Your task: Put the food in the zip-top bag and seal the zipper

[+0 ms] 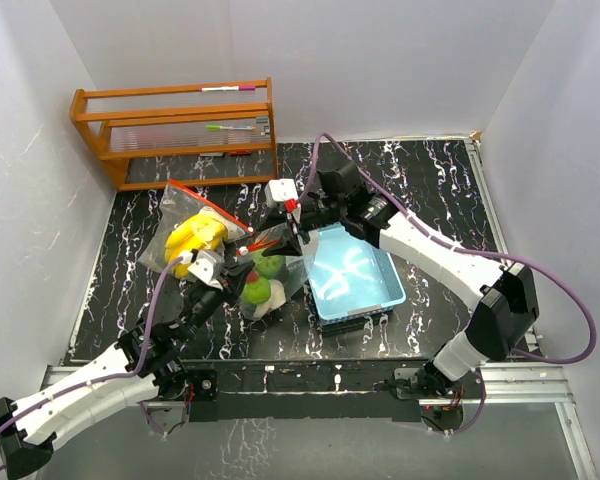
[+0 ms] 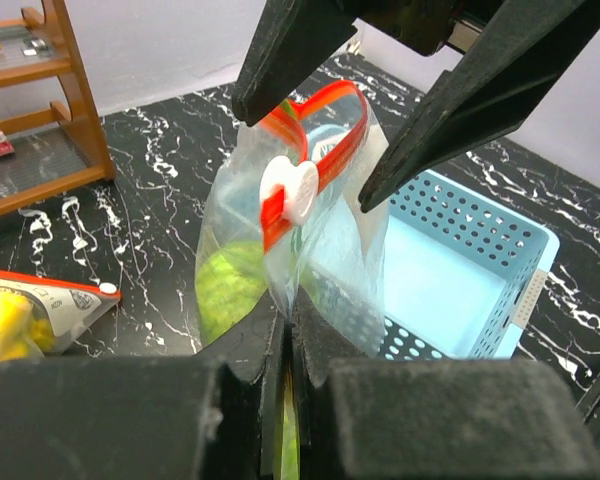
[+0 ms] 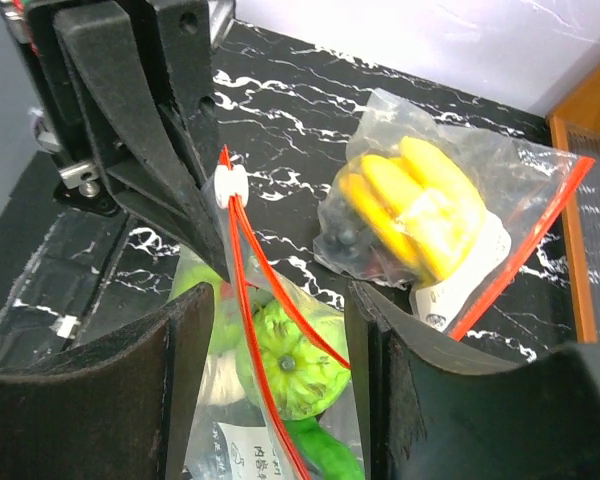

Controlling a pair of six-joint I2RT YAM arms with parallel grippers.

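A clear bag (image 1: pixel 267 262) with an orange zipper strip stands upright, its mouth gaping. Inside it are a green pepper-like vegetable (image 3: pixel 298 365) and other pale and green food. At one end of the strip sits a white slider (image 2: pixel 289 190). My left gripper is shut on the bag's clear film just below that slider. My right gripper stands open above the bag; in the right wrist view the orange strip (image 3: pixel 252 335) runs between its spread fingers, held by neither.
Another zip bag with yellow bananas (image 1: pixel 195 238) lies to the left. A light blue basket (image 1: pixel 352 275) stands close on the right, empty. A wooden rack (image 1: pixel 180 140) takes up the back left. Dark marbled table is clear at the far right.
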